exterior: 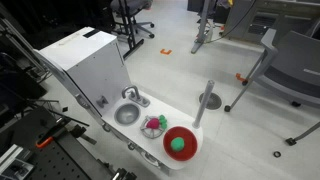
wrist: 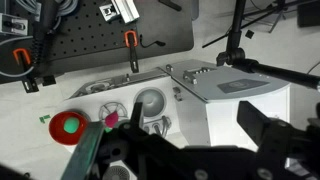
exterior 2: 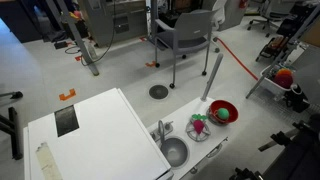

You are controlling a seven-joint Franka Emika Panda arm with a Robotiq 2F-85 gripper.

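Note:
In the wrist view my gripper stands open, its two black fingers wide apart with nothing held between them. Below it is a toy kitchen counter (exterior: 165,108) with a sink (exterior: 128,113) and a faucet (exterior: 137,97). A red bowl (exterior: 188,151) holding a green round item (exterior: 193,154) rests at the counter's end. Between bowl and sink, a small rack or plate (exterior 2: 205,128) carries a pink-red item (exterior 2: 198,127) with green beside it. The fingers hang above the counter, apart from these things.
A tall white cabinet (exterior: 98,72) adjoins the sink end of the counter. A dark table (wrist: 90,40) with cables and orange-handled clamps (wrist: 131,40) lies alongside. Grey chairs (exterior 2: 185,38) stand on the open floor beyond.

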